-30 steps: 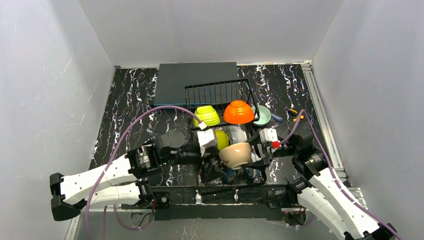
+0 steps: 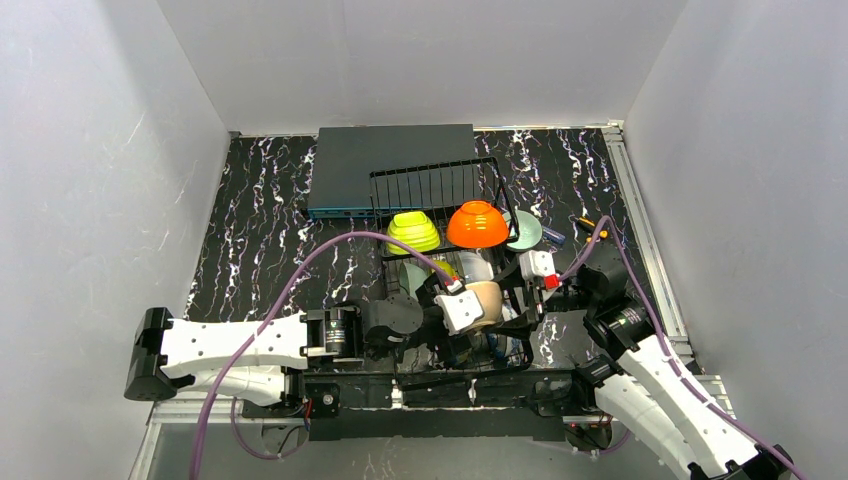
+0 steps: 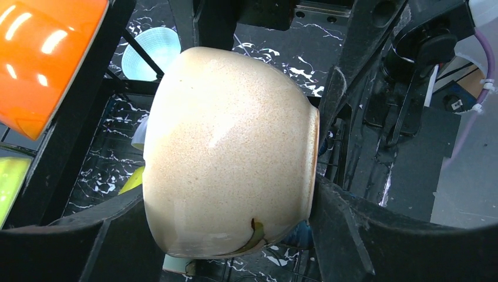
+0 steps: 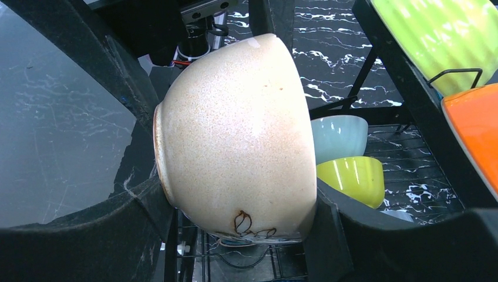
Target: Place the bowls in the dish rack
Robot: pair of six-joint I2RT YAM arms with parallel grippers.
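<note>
A cream bowl (image 2: 487, 303) with a brown leaf mark is held in the air over the front of the black dish rack (image 2: 440, 168), tipped on its side. My left gripper has one finger at the bowl's rim side and the other at its foot, both against it. From the opposite side, my right gripper also has its fingers pressed at rim and foot. Yellow-green bowls (image 2: 413, 231) and an orange bowl (image 2: 478, 224) rest upside down on the rack's upper tier. Lower down sit a light blue bowl (image 4: 340, 136) and a yellow bowl (image 4: 356, 180).
A dark flat box (image 2: 392, 165) lies behind the rack. Right of the rack are a pale green dish (image 2: 527, 231) and small tools (image 2: 590, 227). The marbled counter at left is clear. Both wrists crowd together over the rack's front.
My left gripper has come rightward and down, from beside the cream bowl to around it, and its arm has straightened. The right arm and the bowl have stayed nearly in place.
</note>
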